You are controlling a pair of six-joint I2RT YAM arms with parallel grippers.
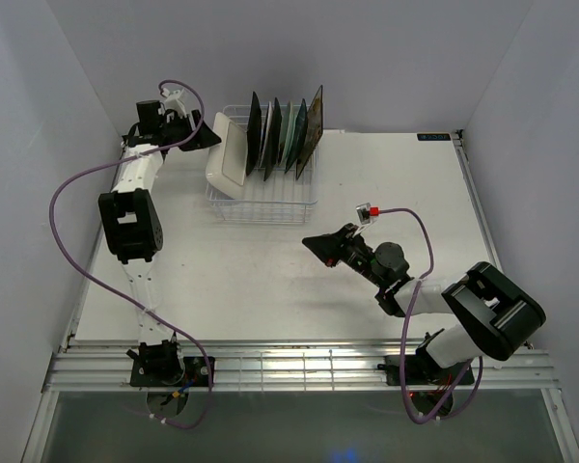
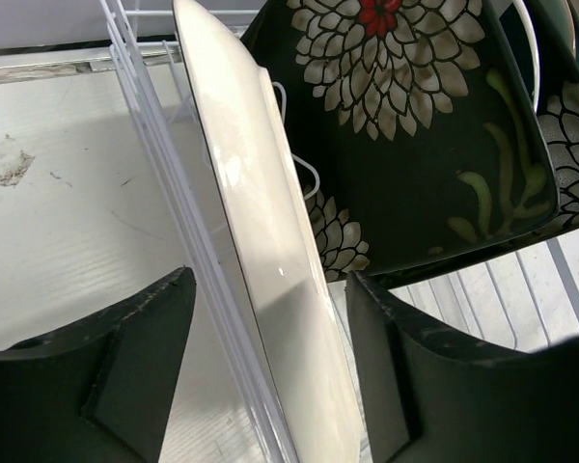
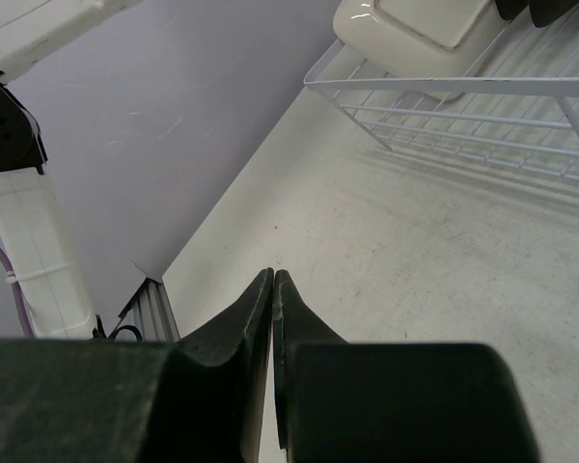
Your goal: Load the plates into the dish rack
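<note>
The white dish rack point(image 1: 270, 212) holds several plates upright in the top view. A thick white plate point(image 1: 227, 159) leans at its left end, beside dark flowered plates point(image 2: 405, 145). My left gripper point(image 1: 207, 140) is at the rack's left end; in the left wrist view its open fingers straddle the white plate's edge and the rack's side wire, from above. Whether they touch the plate cannot be told. My right gripper point(image 1: 317, 249) is below and right of the rack, over bare table, with its fingertips together and nothing visible between them.
The white table point(image 1: 415, 174) is clear to the right of the rack and in front of it. Grey walls stand on the left, right and back, close behind the rack and the left arm.
</note>
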